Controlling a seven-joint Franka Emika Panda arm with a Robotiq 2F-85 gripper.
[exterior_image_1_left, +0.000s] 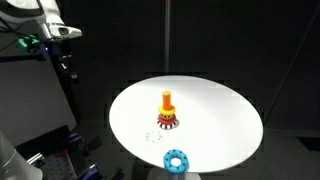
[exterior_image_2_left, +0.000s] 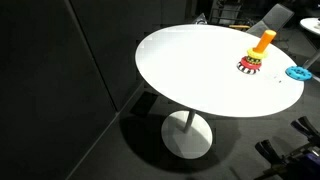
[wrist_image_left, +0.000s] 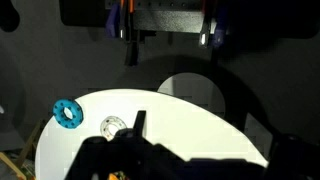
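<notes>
On the white round table stands a stacking toy with an upright orange post above yellow, red and patterned rings. A blue ring lies flat at the near table edge; the wrist view also shows this blue ring. Between ring and toy lies a pale, whitish ring, faint in exterior view 1. My gripper is open, its dark fingers wide apart and empty, away from the toy and the rings. In the wrist view the fingers hide most of the toy.
Much of the tabletop is bare, away from the toy and rings. Its pedestal base stands on a dark floor. The white arm is at the left in exterior view 1, with dark cables below.
</notes>
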